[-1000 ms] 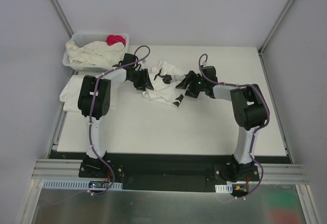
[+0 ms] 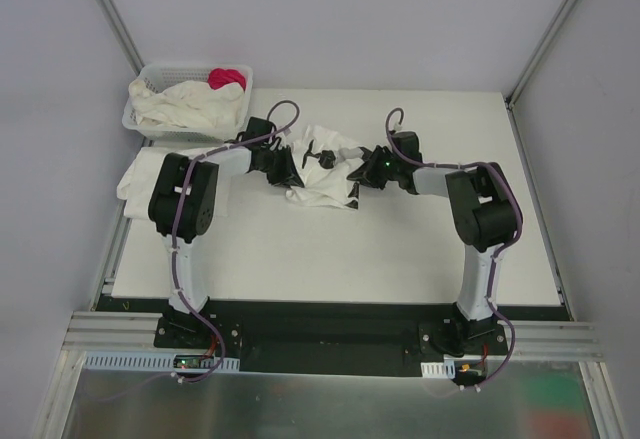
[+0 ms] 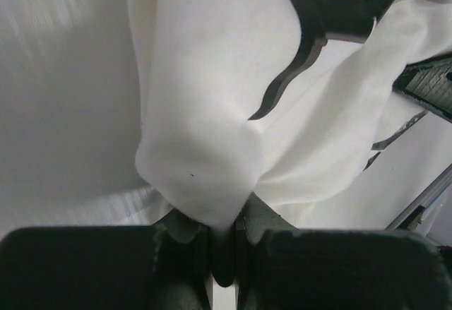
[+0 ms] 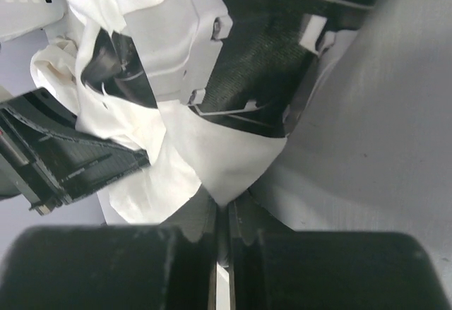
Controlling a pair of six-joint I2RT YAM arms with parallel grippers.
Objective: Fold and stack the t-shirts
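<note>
A crumpled white t-shirt with a black print lies at the middle back of the table, bunched between both arms. At its left side, my left gripper is shut on the cloth; in the left wrist view a gathered fold of the shirt runs into the fingers. My right gripper is shut on the shirt's right side, where the right wrist view shows a pinched white corner below the black print. Partly under the left arm, a folded white t-shirt lies flat at the table's left.
A white basket with white cloth and a red cloth stands at the back left, close to the left arm. The table's front and right side are bare.
The left gripper has shifted slightly and the left arm has turned a little. The shirt's front edge has moved slightly to the right. Both grippers stay on the cloth.
</note>
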